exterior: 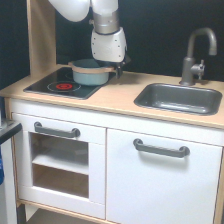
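Note:
A blue-grey pot is at the back of the black stovetop, toward its right side. From above, the white arm reaches down at the pot's right. The gripper is small and dark at the pot's right edge. Whether its fingers grip the pot or stand apart from it is too small to tell.
On the right of the wooden counter is a metal sink with a tall grey faucet. Bare counter separates stovetop and sink. Below are a white cabinet door and an oven front, both shut.

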